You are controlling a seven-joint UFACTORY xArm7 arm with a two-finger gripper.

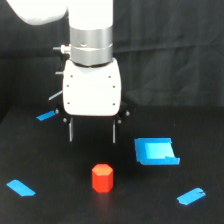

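A red block (102, 179) with a six-sided outline sits on the black table in the lower middle of the camera view. Above and behind it in the image, my white gripper (92, 131) points downward. Its two thin dark fingers are spread wide, with nothing between them. The gripper and the block are apart; how far above the table the fingertips hang is hard to judge.
To the right stands a blue open box (156, 152). Flat blue pieces lie at the front left (20, 188), the front right (191, 196) and the back left (46, 116). Bare table surrounds the red block.
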